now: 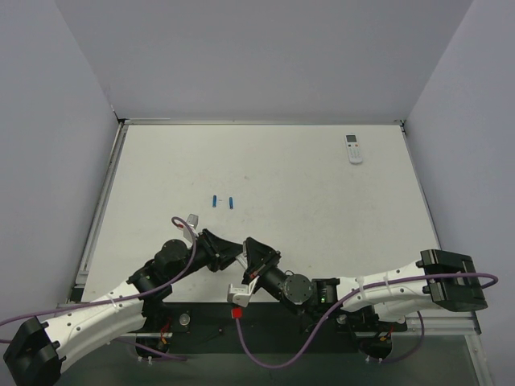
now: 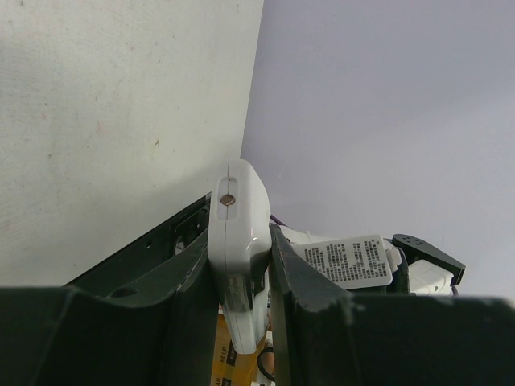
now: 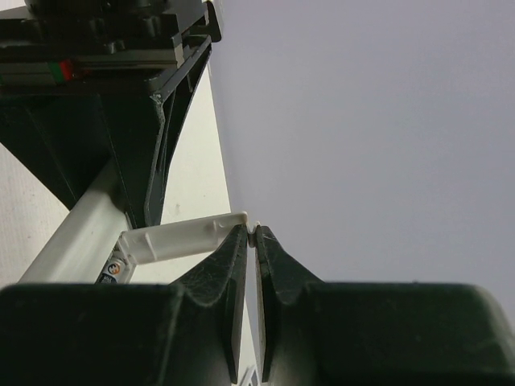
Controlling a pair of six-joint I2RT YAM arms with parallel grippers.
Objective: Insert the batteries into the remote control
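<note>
In the left wrist view a white remote (image 2: 238,213) stands between the fingers of my left gripper, which is shut on it. The right wrist view shows the remote's body (image 3: 76,233) and its battery cover (image 3: 177,239) swung out at an angle. A dark, copper-marked battery end (image 3: 113,269) shows in the compartment beside it. My right gripper is shut, its tips at the cover's free end; whether they pinch its thin edge is unclear. Two blue batteries (image 1: 215,201) (image 1: 231,203) lie apart on the table.
Another white remote (image 1: 353,149) lies at the table's back right. Most of the white tabletop (image 1: 282,177) is clear. Both grippers meet close together above the front of the table, leaving little room between them.
</note>
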